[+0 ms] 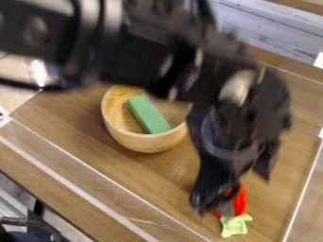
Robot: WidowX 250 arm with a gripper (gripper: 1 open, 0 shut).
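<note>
My gripper (231,184), dark and motion-blurred, hangs over a red object (239,200) with a pale green top (235,226) at the lower right of the table; whether its fingers hold anything cannot be told. A wooden bowl (125,132) with a green block (150,115) inside stands left of the gripper, partly behind the arm.
The wooden tabletop (127,184) is mostly clear around the bowl. Clear strips or edges run along the front left and right. A pale plank surface (271,38) lies at the back.
</note>
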